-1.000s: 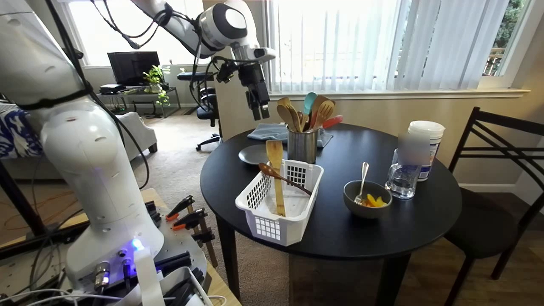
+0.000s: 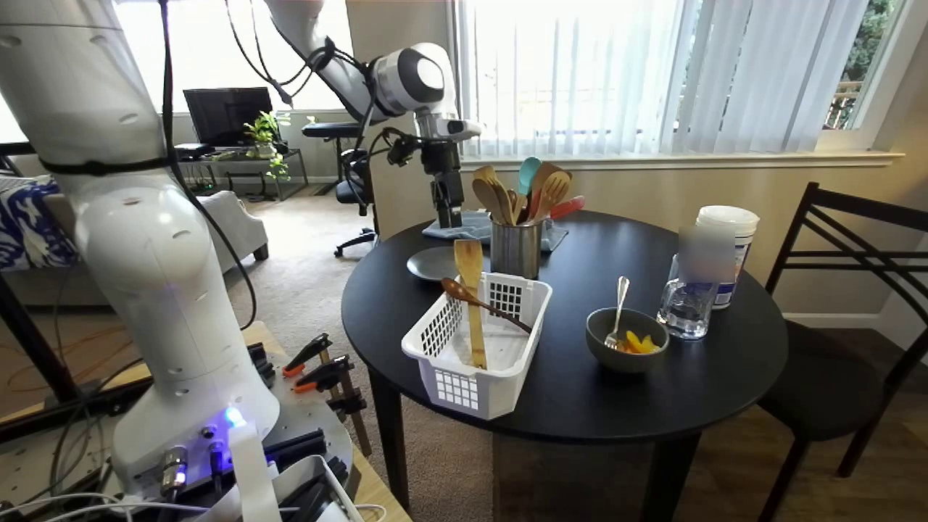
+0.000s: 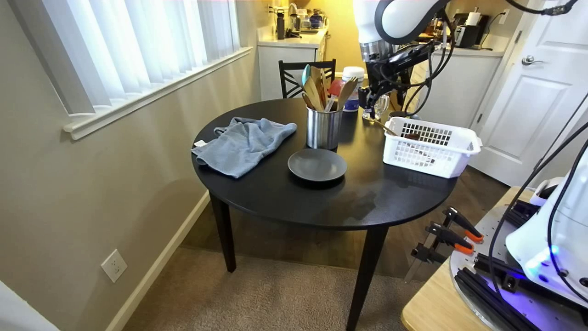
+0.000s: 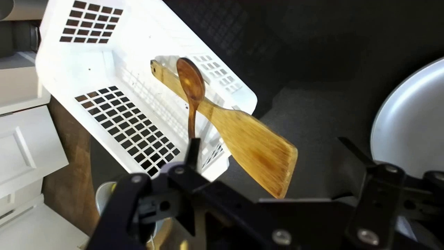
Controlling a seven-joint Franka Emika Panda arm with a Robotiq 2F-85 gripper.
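My gripper [image 2: 449,216] hangs above the table, its fingers pointing down. In the wrist view its two fingers [image 4: 193,155] are wide apart, with nothing held between them. Below lies a white perforated basket [image 4: 137,54]. A wooden spatula [image 4: 254,146] leans in it, the broad blade sticking out past the rim. Across the spatula rests a dark wooden spoon [image 4: 191,81], its bowl uppermost in that view. Exterior view 1 shows both the spatula [image 2: 469,265] and the spoon [image 2: 487,306] in the basket [image 2: 513,383]. A grey plate [image 3: 317,165] sits near the basket.
A metal holder [image 2: 515,249] full of utensils stands behind the basket. A blue cloth [image 3: 245,144] lies by the wall side. Towards the right are a bowl of food [image 2: 626,357], a glass mug [image 2: 687,313] and a white tub [image 2: 728,222].
My gripper has come lower and slightly to the right in exterior view 1, and now points more straight down. The basket, spatula and spoon have stayed put.
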